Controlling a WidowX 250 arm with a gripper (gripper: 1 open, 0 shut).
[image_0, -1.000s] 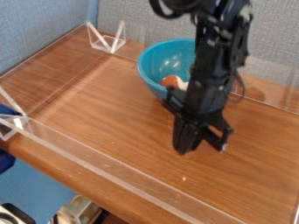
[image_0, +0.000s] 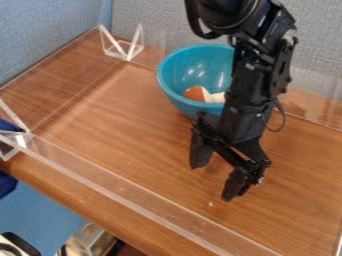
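My black gripper (image_0: 214, 170) hangs low over the wooden table on the right of centre, open, its two fingers spread with nothing visible between them. Behind it a turquoise bowl (image_0: 182, 73) stands at the back, holding an orange item (image_0: 195, 93) and a pale item (image_0: 214, 97). The arm hides part of the bowl.
The bare wooden table (image_0: 100, 130) is clear to the left and front. Clear acrylic brackets stand at the back left (image_0: 123, 50) and at the left edge. A clear low barrier runs along the front and back.
The arm has come forward and down over the table, away from the bowl's front, and the gripper's fingers now appear further apart.
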